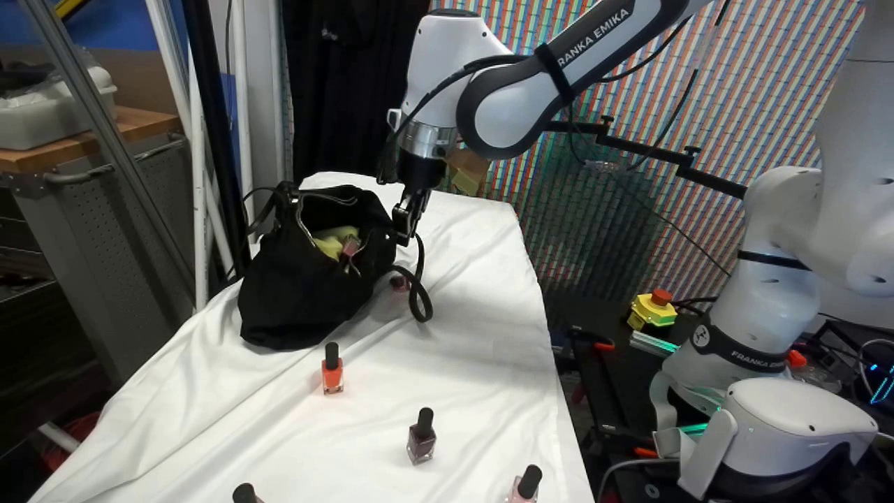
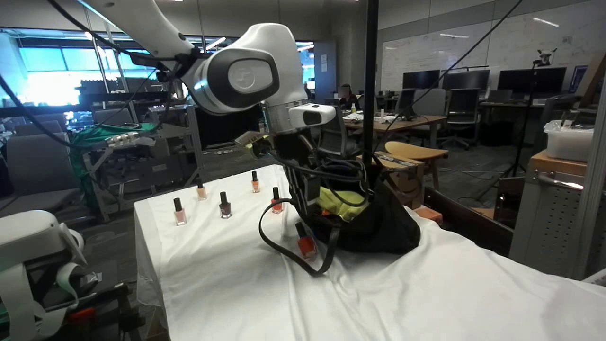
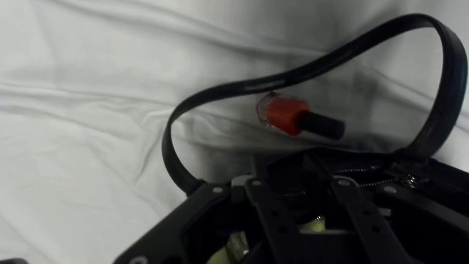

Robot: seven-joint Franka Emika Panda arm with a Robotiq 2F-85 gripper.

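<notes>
A red nail polish bottle [image 3: 288, 115] with a black cap lies tipped beside the black bag [image 1: 306, 289], inside the loop of its strap [image 2: 271, 241]. Beneath the gripper [image 2: 309, 207], the same bottle [image 2: 307, 245] leans toward the bag in exterior view 2. A clear gap separates the gripper [image 1: 404, 226] from that bottle [image 1: 399, 283]; the gripper hangs at the bag's near edge. In the wrist view its dark fingers overlap the bag, so whether anything is between them is hidden. Yellow material [image 2: 339, 203] and a pinkish bottle [image 1: 350, 246] show in the bag's mouth.
Upright on the white cloth stand an orange-red bottle [image 1: 332, 376], a dark bottle [image 1: 421, 443], a pink bottle [image 2: 180, 216] and others. The strap loops out over the cloth. Open cloth lies right of the bag in exterior view 1.
</notes>
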